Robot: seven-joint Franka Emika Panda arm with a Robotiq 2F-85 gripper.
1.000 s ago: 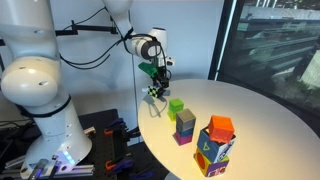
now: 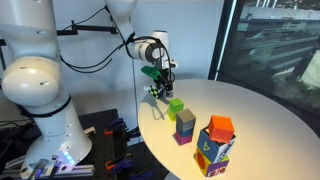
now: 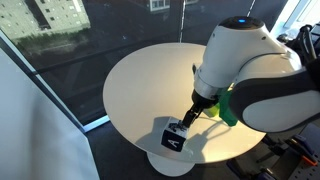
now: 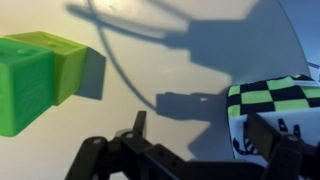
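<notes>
My gripper is open low over the white table, with nothing between its fingers. In the wrist view, a block with a green-and-black checkered side (image 4: 275,97) lies at the right, partly hidden by the right finger; whether they touch I cannot tell. Exterior view 2 shows a dark block with a white letter face (image 3: 174,137) near the table edge, just below the gripper (image 3: 187,118). Two green blocks (image 4: 25,85) stand left of the fingers in the wrist view. From exterior view 1, the green stack (image 2: 176,108) is nearer the camera than the gripper (image 2: 165,90).
A grey, blue and pink stack (image 2: 185,126) stands in the foreground. Beside it is a taller pile of colourful blocks topped by an orange one (image 2: 221,127). The right and far parts of the round table (image 2: 260,110) are clear.
The arm's wrist has come slightly lower and to the right in exterior view 1. The block stacks stay where they were.
</notes>
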